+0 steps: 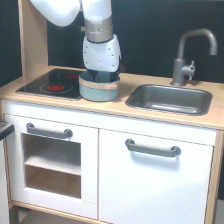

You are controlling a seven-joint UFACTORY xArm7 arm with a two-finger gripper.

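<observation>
A grey-green pot (99,90) stands on the wooden counter, between the black stove top and the sink, close to the stove's right edge. Directly above it hangs the white arm, pointing down, with its gripper (101,74) at the pot's rim. The dark fingers are partly hidden by the pot and blend into its inside. Whether they grip the pot's wall or stand apart inside it cannot be made out.
Left of the pot lies the stove top (58,84) with red rings. On the right are a sink (170,98) and a tall grey faucet (184,55). Below are a windowed door (53,165) and a white cabinet door (150,185) with grey handles. Counter room in front is narrow.
</observation>
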